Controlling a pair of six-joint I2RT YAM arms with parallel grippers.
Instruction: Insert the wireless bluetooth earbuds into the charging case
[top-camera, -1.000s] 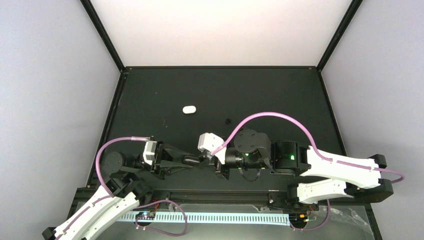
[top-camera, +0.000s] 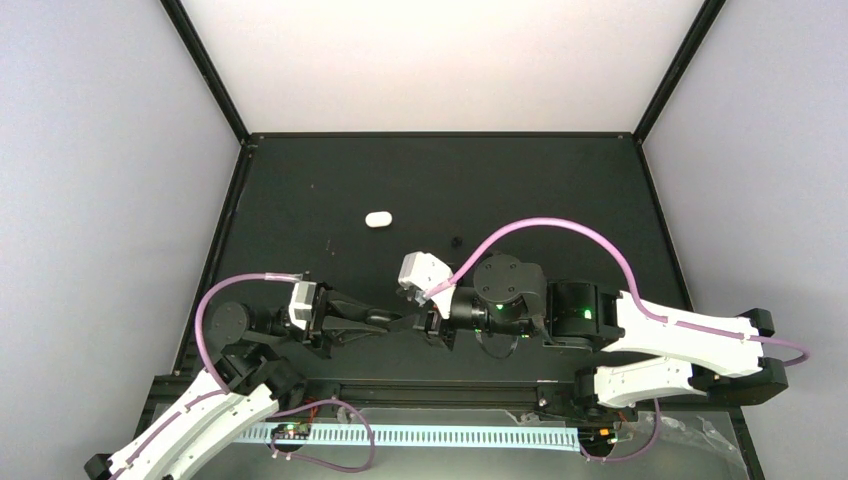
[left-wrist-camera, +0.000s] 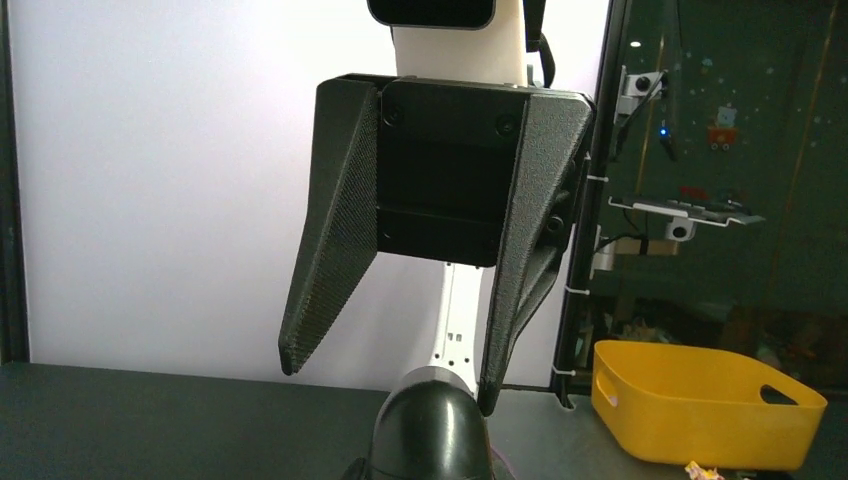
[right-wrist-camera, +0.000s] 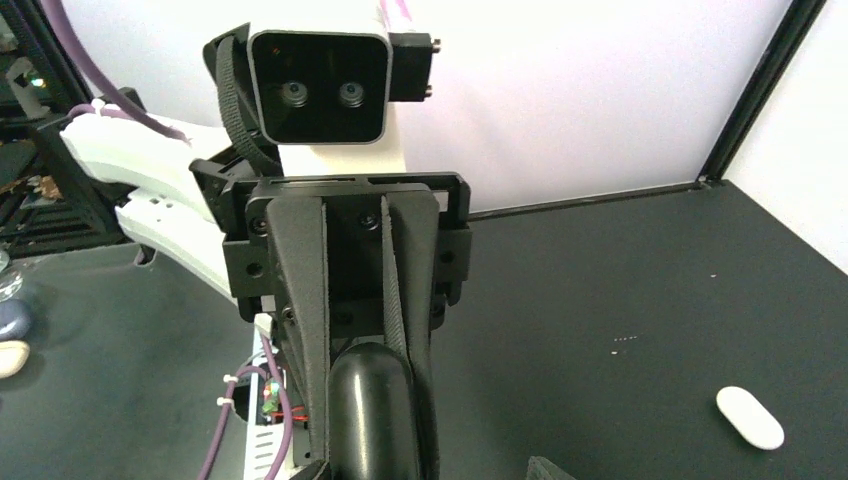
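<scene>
My two grippers meet low in the middle of the top view around a glossy black charging case (right-wrist-camera: 372, 420). My left gripper (top-camera: 372, 325) is shut on the case. In the left wrist view, the case (left-wrist-camera: 430, 435) sits at the bottom, below the fingers of my right gripper, which stand apart with no earbud visible between them. A white oval object (top-camera: 378, 219) lies on the mat at the back left, also seen in the right wrist view (right-wrist-camera: 750, 418).
A small dark object (top-camera: 456, 242) lies on the black mat (top-camera: 520, 180) behind the right arm. The rear of the mat is mostly clear. A yellow basket (left-wrist-camera: 700, 400) stands beyond the frame.
The right arm's wrist has shifted slightly up in the top view. The left arm and the white object have not moved.
</scene>
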